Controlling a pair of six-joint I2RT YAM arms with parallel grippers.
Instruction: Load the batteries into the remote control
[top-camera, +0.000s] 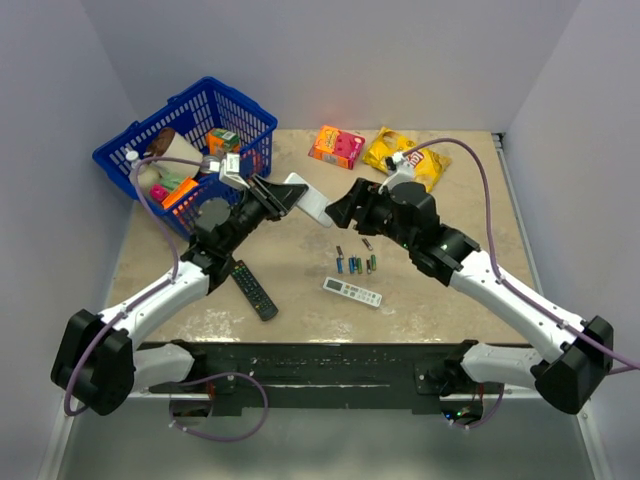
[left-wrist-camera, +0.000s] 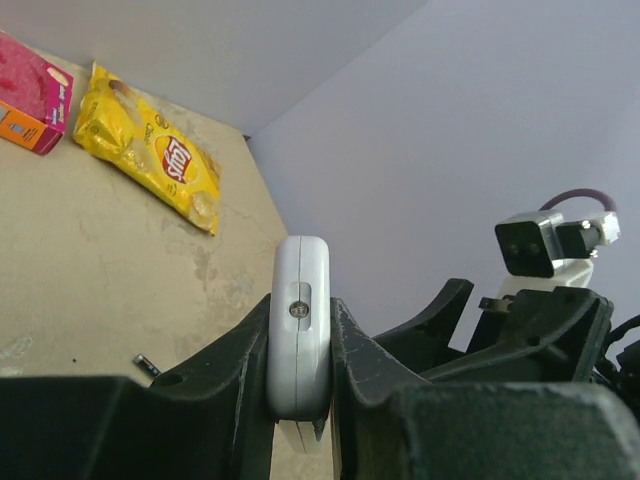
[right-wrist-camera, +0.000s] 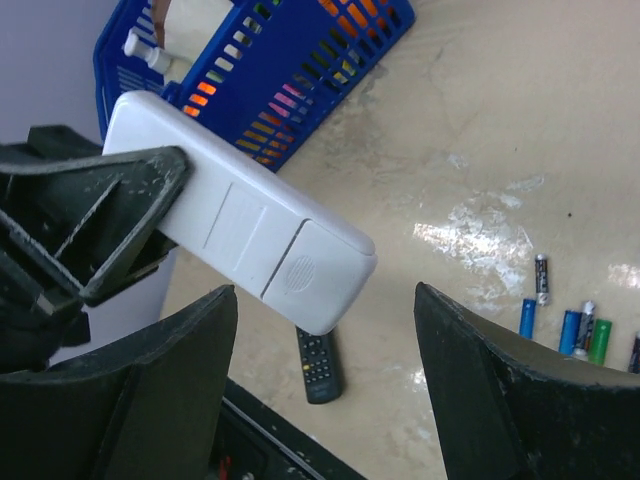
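My left gripper is shut on a white remote, held tilted above the table. In the right wrist view the remote shows its back, with the seams of a battery cover near its free end. My right gripper stands open close to that end; its fingers appear apart from the remote, with nothing gripped. Several small batteries lie on the table below, some blue, others green or dark. A loose dark battery shows in the left wrist view.
A second white remote and a black remote lie on the table. A blue basket full of goods stands back left. At the back are an orange-pink box and a yellow chip bag. The table's front right is clear.
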